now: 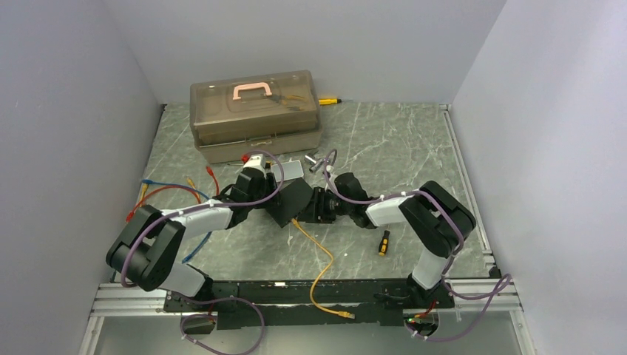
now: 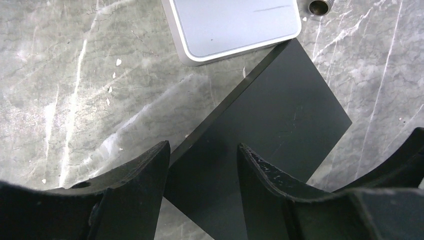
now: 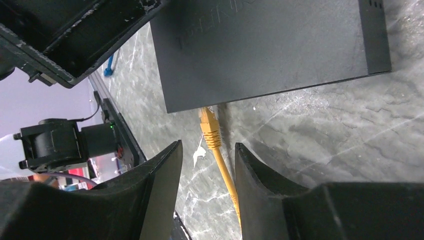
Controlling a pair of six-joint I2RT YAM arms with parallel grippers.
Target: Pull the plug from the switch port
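Observation:
The black switch [image 1: 293,200] lies flat and askew mid-table. A yellow cable's plug [image 3: 209,125] sits at the switch's near edge, and its cable [image 1: 321,274] runs toward the table's front. In the right wrist view, my right gripper is part open, its fingertips short of the plug and on either side of the cable's line; nothing is gripped. My left gripper is also part open, over the left end of the switch [image 2: 270,115], with no visible grip on it. Whether its fingers touch the switch cannot be told.
A white box [image 2: 235,25] touches the switch's far corner. Behind stands a closed toolbox [image 1: 255,118]. Metal fittings [image 1: 318,163] lie near the right arm, a screwdriver [image 1: 384,242] at right. Red and blue cables [image 1: 166,188] spread at left.

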